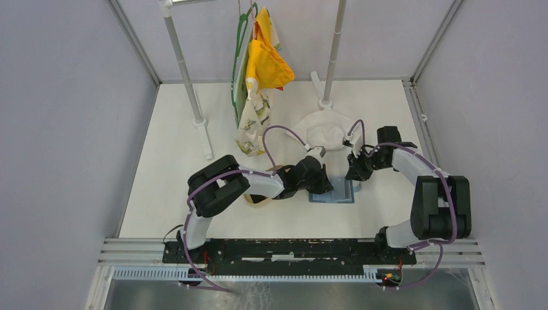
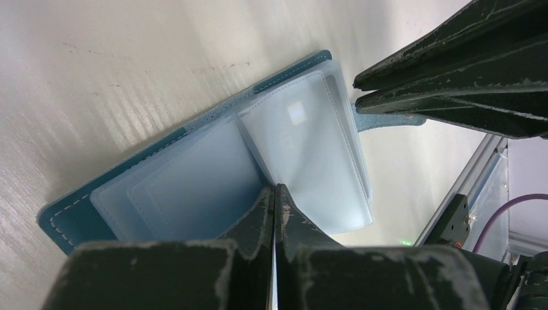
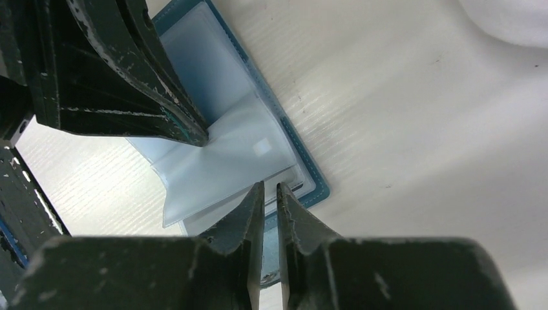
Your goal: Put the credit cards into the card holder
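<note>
The blue card holder (image 1: pixel 333 197) lies open on the table, showing pale plastic sleeves (image 2: pixel 310 135) in the left wrist view. My left gripper is shut, its tips at a sleeve's edge over the holder's middle. My right gripper is nearly shut above the holder's right end, a narrow gap between its tips; whether anything is held there is unclear. I cannot make out any separate card.
A brown tray (image 1: pixel 257 199) with dark contents lies under my left arm. A white folded cloth (image 1: pixel 310 126) is behind the holder, and hanging garments (image 1: pixel 262 64) stand at the back. The table's left part is otherwise clear.
</note>
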